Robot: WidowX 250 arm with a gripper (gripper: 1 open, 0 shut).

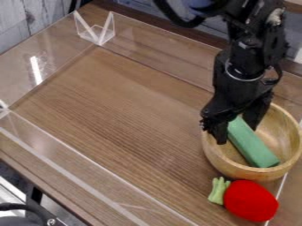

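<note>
My black gripper (236, 119) hangs over a yellow-tan bowl (275, 154) at the right, its fingers low at the bowl's upper part; whether it holds anything is unclear. A green elongated object (250, 141) lies in the bowl, its upper end near or behind the fingers. A red round object (250, 201) with a green top lies just below the bowl, at the lower right.
A wide wooden surface (106, 115) is mostly clear to the left. A small clear plastic V-shaped holder (97, 28) stands at the upper left. Black cables lie at the lower left corner.
</note>
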